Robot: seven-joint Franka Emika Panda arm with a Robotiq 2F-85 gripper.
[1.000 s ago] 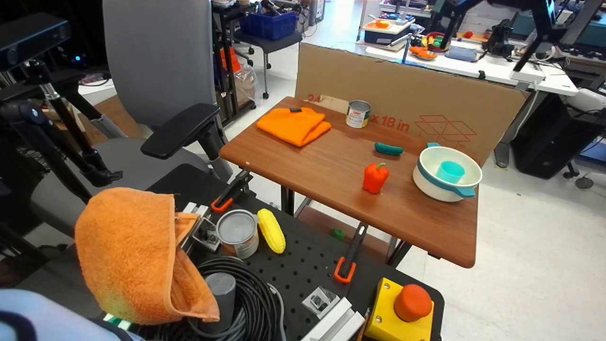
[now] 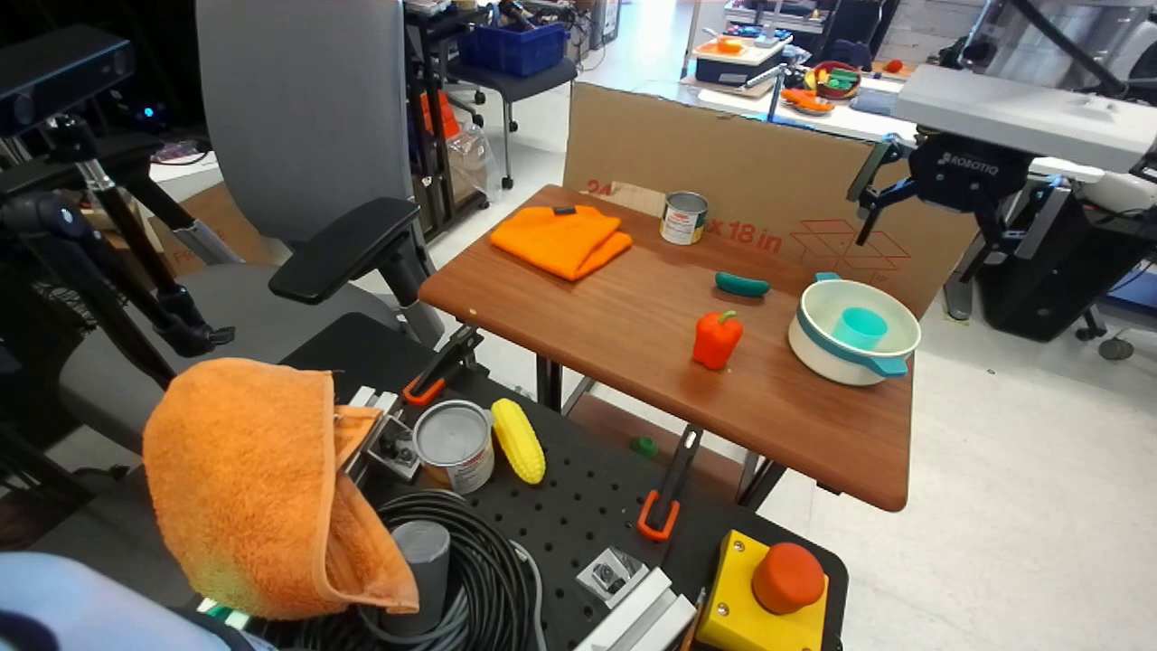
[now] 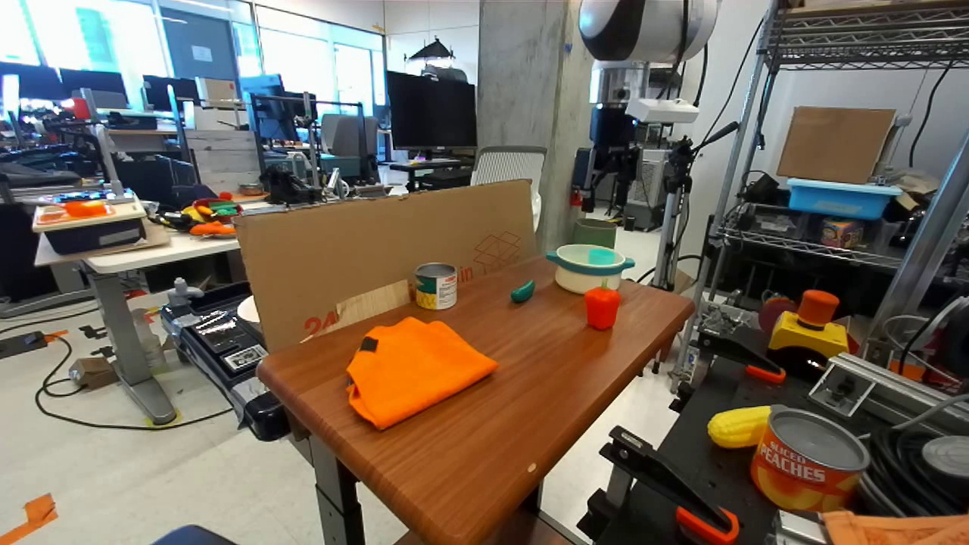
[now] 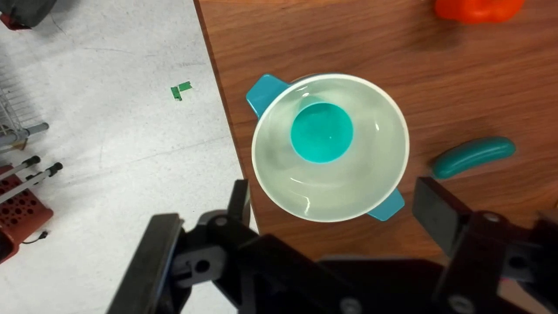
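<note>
Wide open, my gripper (image 2: pixel 919 237) hangs in the air above the far right part of the wooden table, higher than the pot, with nothing between its fingers. A white pot (image 4: pixel 366 180) with blue-green handles stands near the table edge. Inside it sits a turquoise cup (image 4: pixel 322 133), its opening facing up in the wrist view. Beside the pot lies a green, cucumber-like piece (image 4: pixel 473 156). A red pepper (image 2: pixel 717 340) stands on the table to the left of the pot in exterior view 1.
A folded orange cloth (image 3: pixel 413 371) and an open can (image 3: pixel 436 286) occupy the other end of the table (image 2: pixel 521 304). Cardboard (image 2: pixel 738 163) stands upright along its far side. Bare tabletop lies between cloth and pepper.
My gripper has come down in exterior view 1, from the top edge of the picture to above and behind the pot. Objects on the table have kept their places.
</note>
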